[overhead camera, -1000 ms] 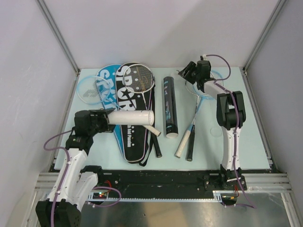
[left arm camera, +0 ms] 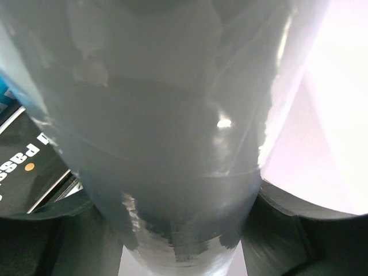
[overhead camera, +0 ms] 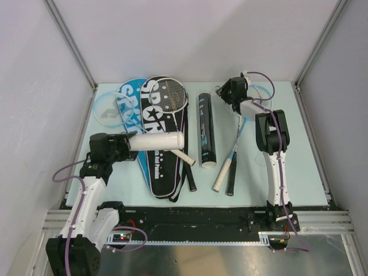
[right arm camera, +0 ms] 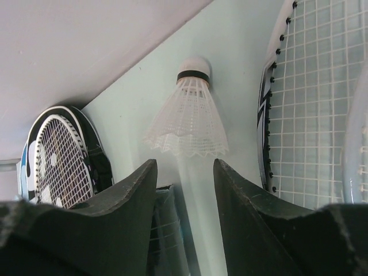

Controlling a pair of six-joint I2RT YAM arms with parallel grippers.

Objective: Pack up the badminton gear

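Note:
My left gripper (overhead camera: pixel 129 144) is shut on a white shuttlecock tube (overhead camera: pixel 161 141), which fills the left wrist view (left arm camera: pixel 178 115) and sits over the racket bags (overhead camera: pixel 164 178). At the back right, my right gripper is part open above a lone shuttlecock (right arm camera: pixel 188 121), with nothing between its fingers. A dark tube (overhead camera: pixel 206 129) lies between bags and right arm. Rackets lie on the bags, like the blue-framed one (overhead camera: pixel 115 109), and at the right, with handles (overhead camera: pixel 221 178) toward the front.
The pale blue table (overhead camera: pixel 296 178) has free room at the front right and left edge. Walls (overhead camera: pixel 195 40) border it at the back and sides.
My right arm has shifted slightly leftward at the back, its gripper staying by the shuttlecock. The left arm and tube have barely moved.

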